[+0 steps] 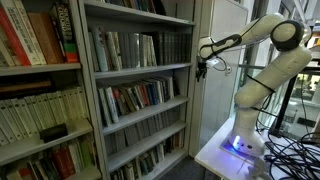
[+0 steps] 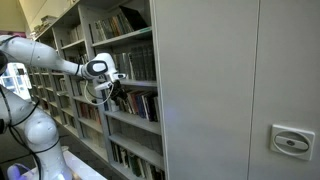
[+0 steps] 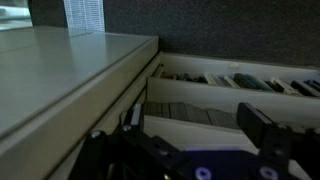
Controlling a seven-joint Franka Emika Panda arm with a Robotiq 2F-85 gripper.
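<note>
My gripper is open; its two dark fingertips stand well apart in the wrist view with nothing between them. In exterior view 1 the gripper hangs in the air at the right end of the bookcase, near the height of an upper shelf. Exterior view 2 has the gripper in front of the shelves, and its distance from the books is hard to judge. Past the fingers, the wrist view takes in pale shelf boards and a row of books.
A tall bookcase with several shelves of books fills the left of exterior view 1. A white table carries the arm's base, with loose black cables beside it. In exterior view 2 a broad pale panel borders the shelves.
</note>
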